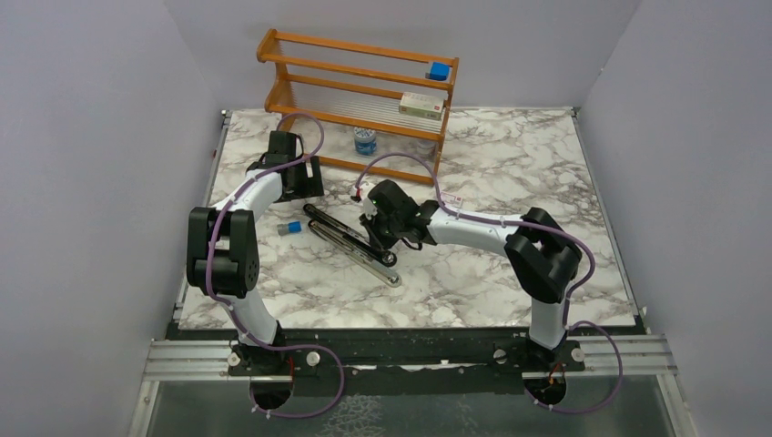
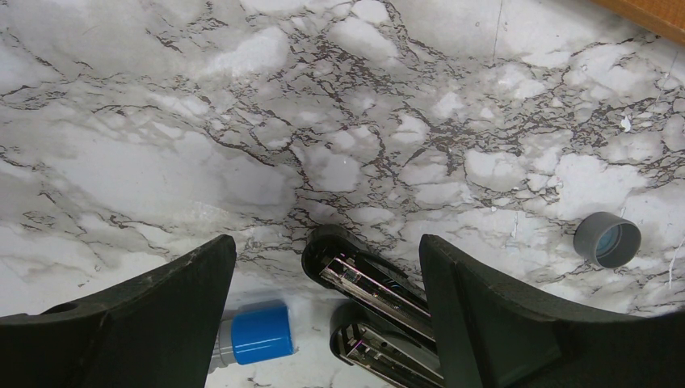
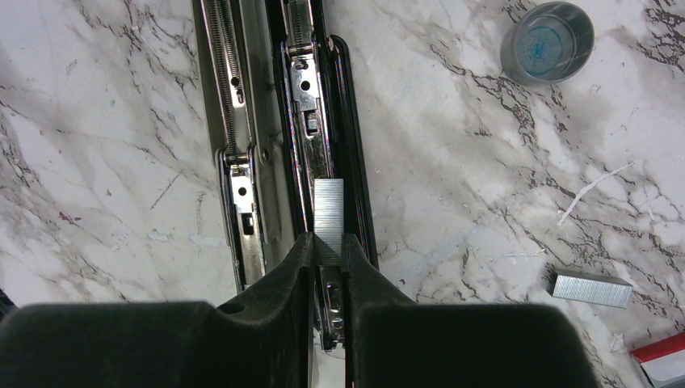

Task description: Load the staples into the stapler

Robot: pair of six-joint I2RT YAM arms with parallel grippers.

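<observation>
A black stapler [image 1: 349, 232] lies opened flat on the marble table. Alongside it is a grey-green opened stapler [image 1: 360, 259]. In the right wrist view the black stapler's metal magazine [image 3: 307, 105] runs lengthwise beneath my right gripper. That gripper is shut on a silver strip of staples [image 3: 329, 206], lined up along the magazine; whether the strip touches it, I cannot tell. My left gripper is open and empty near the far left end of the staplers, its fingers [image 2: 194, 283] spread apart.
Another staple strip [image 3: 592, 288] lies on the table near a red-and-white box [image 3: 664, 360]. A clear cup [image 3: 548, 44] stands close by. A blue-ended item [image 1: 289, 228] lies left of the staplers. The wooden rack [image 1: 360, 84] stands behind. Table space at right is free.
</observation>
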